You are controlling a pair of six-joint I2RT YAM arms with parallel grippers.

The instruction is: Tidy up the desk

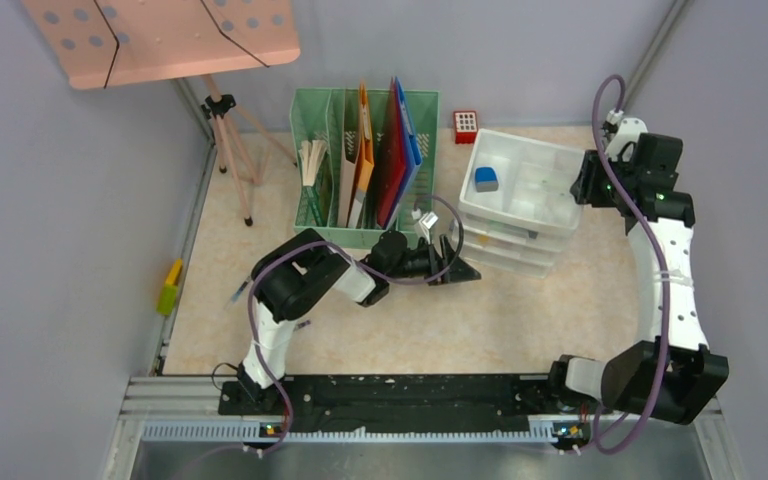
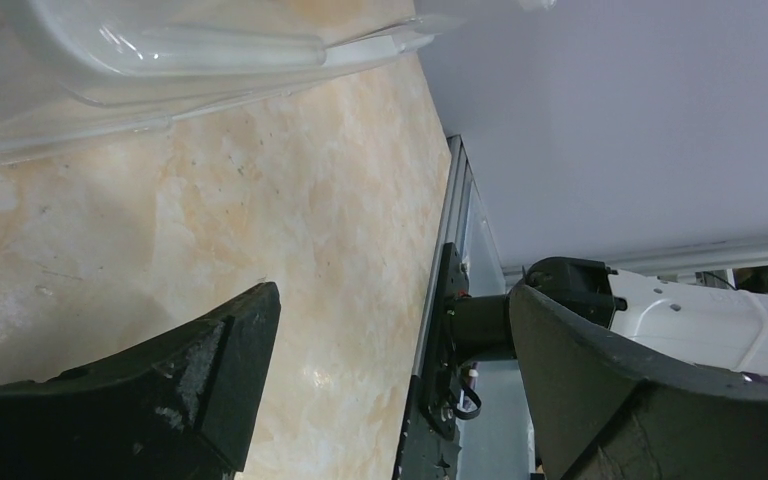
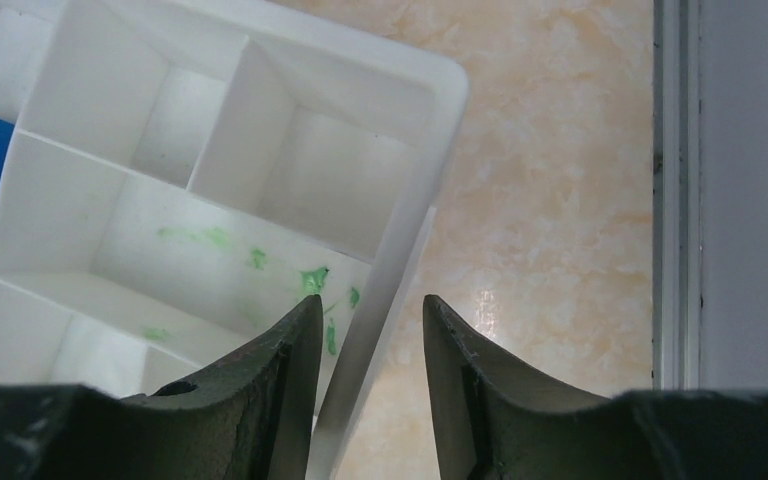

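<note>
A white plastic drawer unit (image 1: 534,225) stands right of centre with a blue block (image 1: 485,179) in its top tray. At its right side is my right gripper (image 1: 584,182). In the right wrist view, the tray's rim (image 3: 385,290) runs between the fingers of my right gripper; a gap shows between the rim and the right finger. My left gripper (image 1: 457,268) is low at the unit's front left. Its fingers are wide apart with no object between them in the left wrist view, where a clear drawer (image 2: 190,60) lies beyond.
A green organizer (image 1: 310,110) with folders stands left of the drawer unit. Between them, at the back, sits a small red box with a grid of holes. Small pens (image 1: 303,324) lie near the left arm. A pink stand (image 1: 160,40) is at the back left. The front right desk is clear.
</note>
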